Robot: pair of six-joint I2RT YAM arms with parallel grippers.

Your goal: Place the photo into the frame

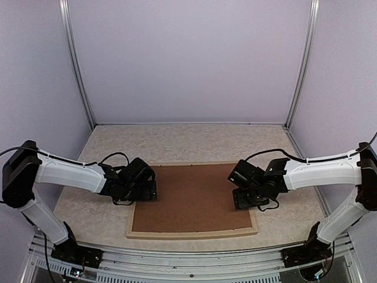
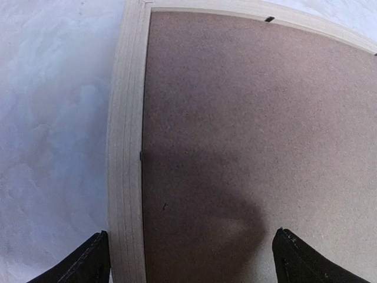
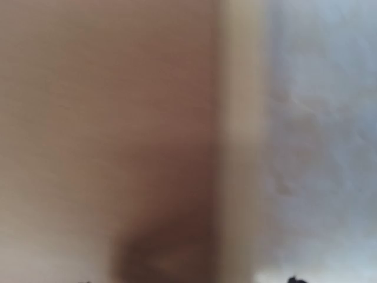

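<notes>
The frame [image 1: 191, 234] lies flat on the table, its light wood rim around a plain brown board [image 1: 191, 197]. No separate photo can be made out in any view. My left gripper is open over the frame's left side, one finger [image 2: 91, 259] outside the rim and the other [image 2: 300, 259] above the board. At the opposite side, my right gripper [image 1: 240, 199] is low over the right rim. In the blurred right wrist view, that rim [image 3: 238, 135] runs vertically; only specks of fingertips show at the bottom, so its grip is hidden.
Bare table [image 1: 188, 141] stretches behind the frame, with more free room to either side. A metal rail [image 1: 194, 253] runs along the front edge, close to the frame. Pale walls [image 1: 188, 65] enclose the back and sides.
</notes>
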